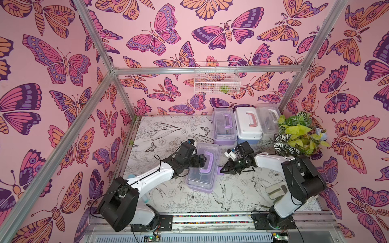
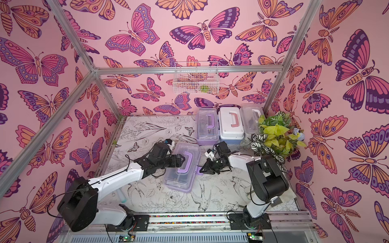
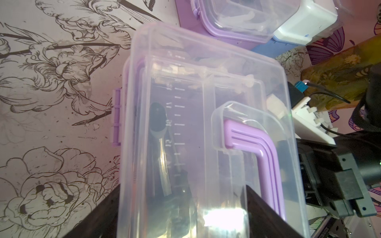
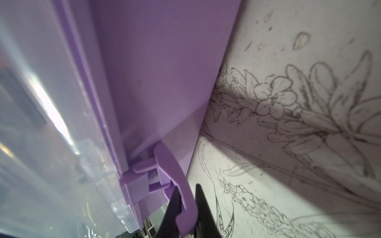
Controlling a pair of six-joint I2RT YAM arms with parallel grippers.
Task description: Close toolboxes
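A clear-lidded toolbox with a lilac base and handle (image 1: 203, 174) lies mid-table, lid down. My left gripper is over it, its fingers apart in front of the lid in the left wrist view. My right gripper is at the lilac latch (image 4: 168, 158) on the box's right side, which stands out from the base, with the latch between or in front of its fingertips.
Three more toolboxes stand at the back right: lilac (image 1: 222, 129), white (image 1: 248, 129) and clear (image 1: 267, 121). Leafy plants (image 1: 297, 133) are right of them. The back left of the table is clear.
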